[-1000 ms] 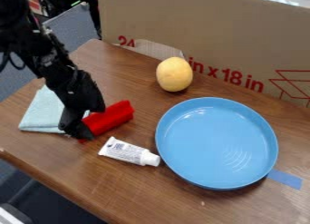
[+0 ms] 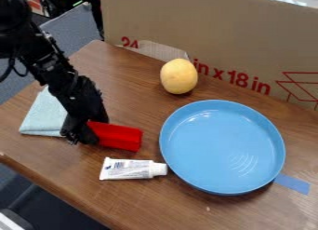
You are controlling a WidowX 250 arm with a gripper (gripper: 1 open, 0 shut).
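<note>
My black gripper [image 2: 81, 129] is low over the table, shut on a red rectangular block that lies just right of a folded pale-blue cloth [image 2: 40, 119]. Its fingertips are partly hidden against the red object. A white toothpaste tube [image 2: 130, 169] lies just in front of the red object. To the right is a blue plate [image 2: 224, 145], empty. A yellow oval fruit [image 2: 179, 75] rests behind, near the cardboard.
A cardboard box [image 2: 248, 43] stands along the back of the wooden table [image 2: 149, 206]. A piece of blue tape [image 2: 292, 184] is at the right. The table's left edge drops to a dark floor area.
Over the last second the red object has turned and shifted slightly toward the front, and the toothpaste tube has swung to lie more level. The gripper has moved slightly with the red object.
</note>
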